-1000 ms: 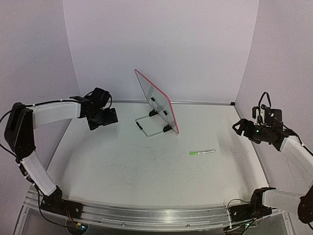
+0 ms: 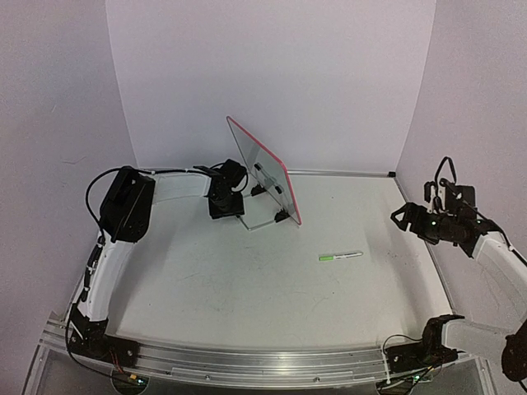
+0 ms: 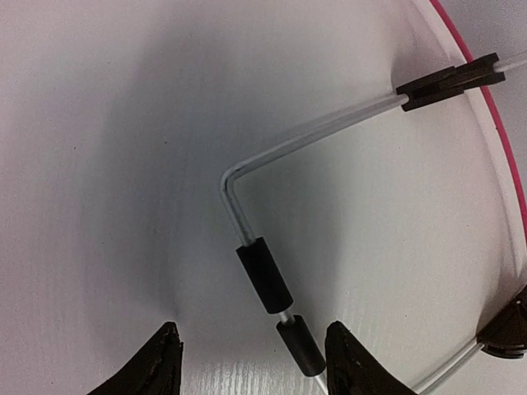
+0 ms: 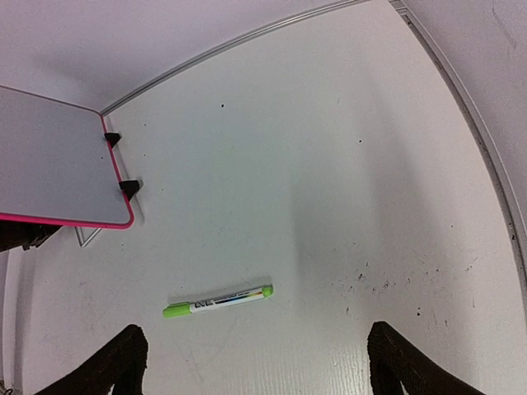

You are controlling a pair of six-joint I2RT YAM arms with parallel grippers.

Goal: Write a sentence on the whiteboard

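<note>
The whiteboard [image 2: 265, 169], edged in pink-red, leans on its wire stand [image 2: 263, 225] near the back middle of the table. Above the stand's outer bar is my left gripper [image 2: 235, 211]. In the left wrist view its two fingers [image 3: 156, 362] stand apart, with the bar's black sleeves [image 3: 265, 276] showing ahead of and partly between them; contact cannot be made out. A white marker [image 4: 226, 301] with a green cap lies flat on the table, right of the board. My right gripper is open and empty, held over the table's right side, away from the marker.
Walls enclose the back and both sides, and a metal rail [image 2: 272, 358] runs along the front. The table surface [image 2: 206, 288] is bare around the marker and across the front.
My left arm has swung rightward from the left side of the table to the stand's outer bar. The right arm, marker and whiteboard look unmoved.
</note>
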